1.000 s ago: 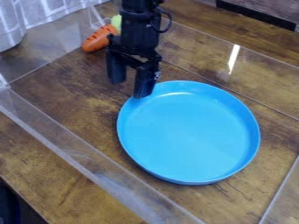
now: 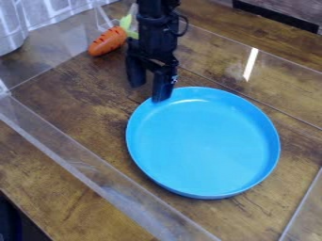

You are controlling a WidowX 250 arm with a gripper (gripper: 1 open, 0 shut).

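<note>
My black gripper (image 2: 150, 77) hangs from the top of the view over the wooden table, with its fingers spread open just behind the upper-left rim of a large blue plate (image 2: 202, 141). I see nothing held between the fingers. An orange carrot-like object (image 2: 107, 40) lies at the upper left, behind and left of the gripper, with a pale green item (image 2: 127, 24) partly hidden by the arm.
Clear plastic edging runs along the left and lower left, with a whitish object (image 2: 19, 24) in the top-left corner. Bare wood (image 2: 251, 56) lies at the upper right and left of the plate.
The gripper has moved slightly back, away from the viewer, and appears a little smaller. The plate and the objects at the upper left have stayed in place.
</note>
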